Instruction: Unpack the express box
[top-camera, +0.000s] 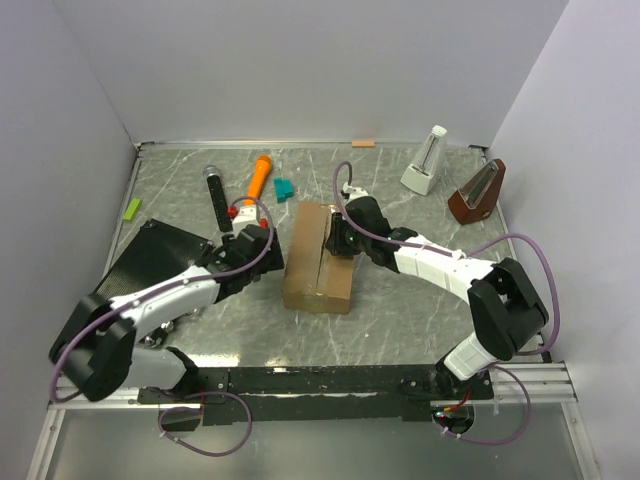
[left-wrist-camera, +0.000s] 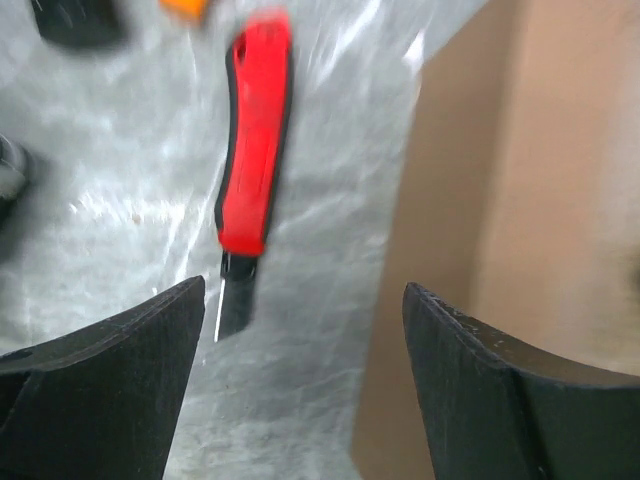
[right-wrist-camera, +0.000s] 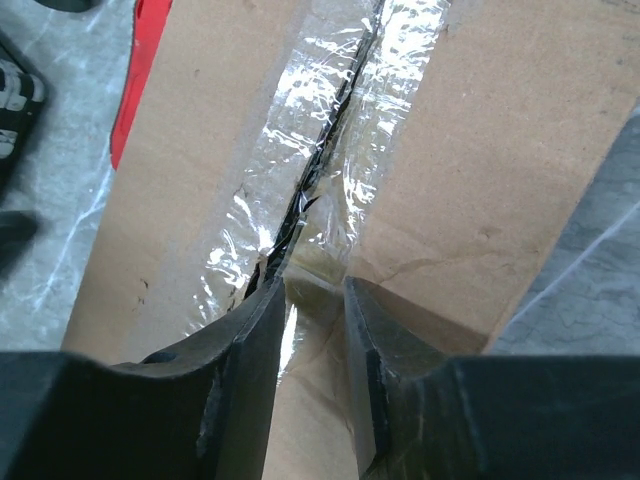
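The taped cardboard box (top-camera: 305, 280) lies mid-table, a dark slit running along its tape seam in the right wrist view. My right gripper rests on that seam, its fingers a small gap apart; whether anything is between them besides tape and cardboard surface is unclear. My left gripper is open left of the box, over a red-handled box cutter (left-wrist-camera: 255, 150) with its dark blade end (left-wrist-camera: 238, 290) lying on the table, nothing held.
An orange cylinder (top-camera: 258, 178), black microphone (top-camera: 218, 200) and teal piece (top-camera: 283, 189) lie behind. A black panel (top-camera: 145, 270) occupies the left, two metronomes (top-camera: 475, 195) the back right. The front right table is clear.
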